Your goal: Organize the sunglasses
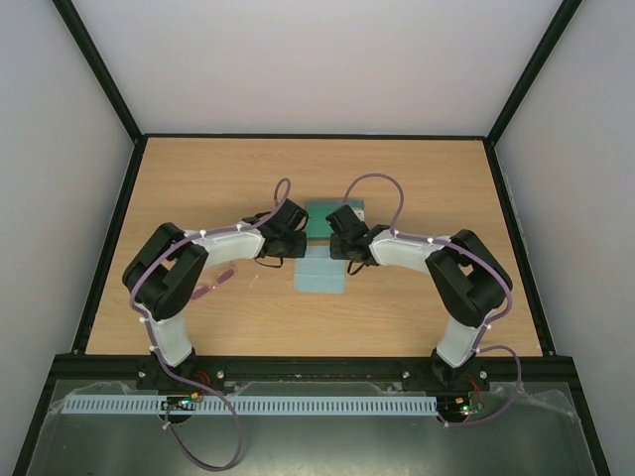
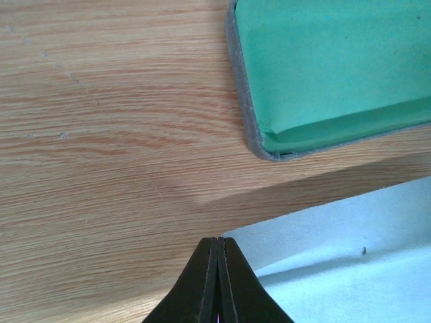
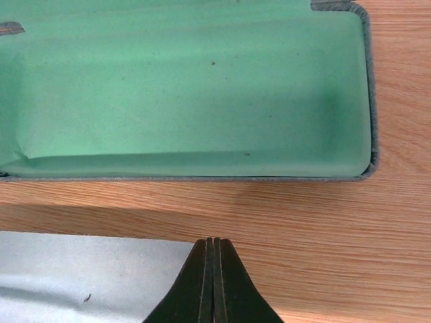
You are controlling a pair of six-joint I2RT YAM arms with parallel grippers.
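Note:
The pink-lensed sunglasses (image 1: 211,285) lie on the table in the top view, just left of centre and beyond the reach of both wrist views. A green-lined case (image 3: 195,101) stands open and empty at the table's middle. Below it a pale blue cloth (image 1: 319,276) is spread, with a crease running across it. My left gripper is shut at the cloth's upper left corner, nothing seen between its fingers. At the upper right corner my right gripper is likewise shut, with no cloth visible between its tips. Whether either touches the cloth is unclear.
A small thin pale item (image 1: 255,279) lies between the sunglasses and the cloth. Bare wooden table (image 1: 427,174) stretches out at the back and to both sides. The two grippers stand close together in front of the case.

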